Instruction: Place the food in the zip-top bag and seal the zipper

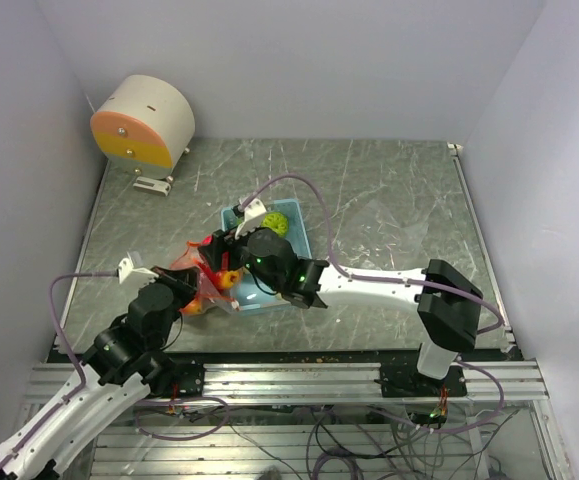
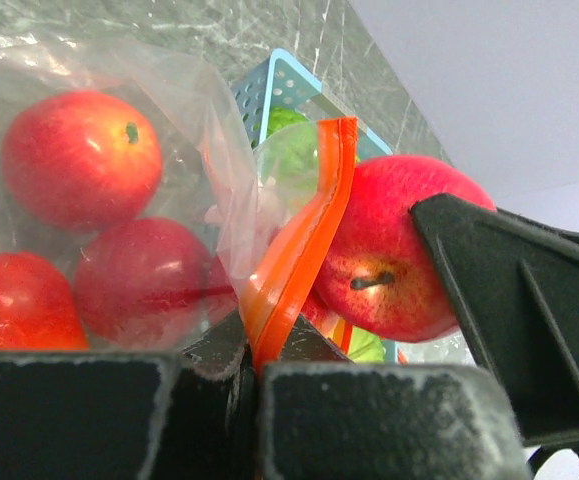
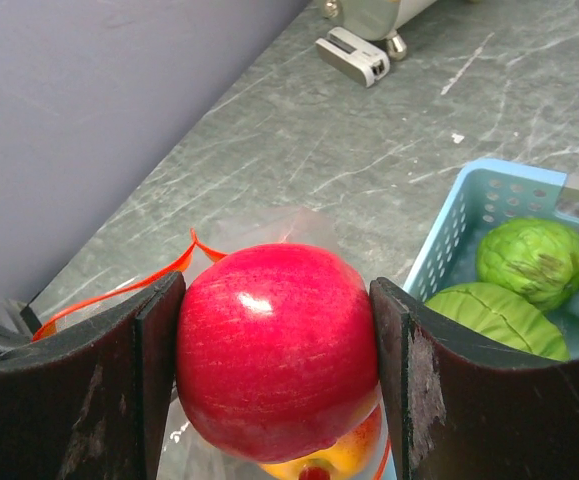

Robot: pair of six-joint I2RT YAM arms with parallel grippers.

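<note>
In the left wrist view my left gripper is shut on the orange zipper edge (image 2: 304, 240) of the clear bag (image 2: 184, 80). Several red fruits, among them an apple (image 2: 84, 160), show through the bag's film. My right gripper has a red fruit (image 3: 279, 350) between its fingers, one on each side of it. That fruit is beside the zipper edge, by the bag's mouth; whether it is inside cannot be told. Seen from the top, both grippers (image 1: 187, 280) (image 1: 227, 250) are close together over the bag.
A blue basket (image 1: 294, 215) holding green produce (image 3: 534, 260) stands just right of the bag. At the back left is a cream rounded container (image 1: 154, 115) with a small white block (image 1: 152, 186) before it. The table's right side is mostly clear.
</note>
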